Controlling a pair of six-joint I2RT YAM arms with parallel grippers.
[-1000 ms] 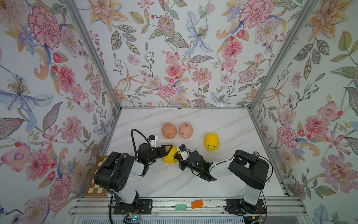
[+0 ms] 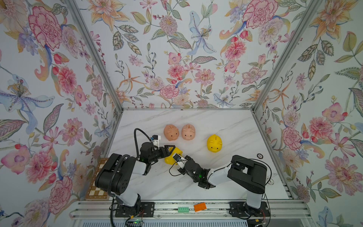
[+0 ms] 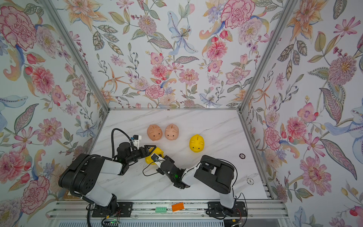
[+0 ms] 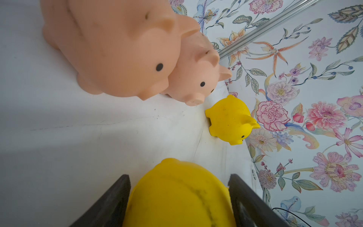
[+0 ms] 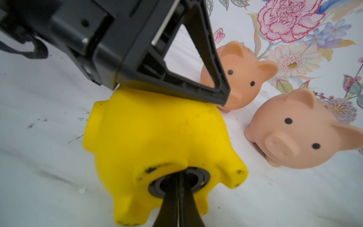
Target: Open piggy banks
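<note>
A yellow piggy bank sits between the fingers of my left gripper, which press along both its sides. In the right wrist view the same yellow bank is tipped so its belly faces the camera, with a dark round opening in a black ring. My right gripper is shut, its tips at or inside that opening; nothing shows between them. Another yellow piggy bank stands upright to the right. Two pink piggy banks, left and right, stand behind.
A dark round disc and a paler round disc lie at the table's right side. A checkered board lies at the left edge beneath the left arm. The table's back and right middle are otherwise clear.
My right gripper has swung and moved slightly left and toward the front, lower against the yellow bank. The bank appears a little turned. The left arm has barely moved.
</note>
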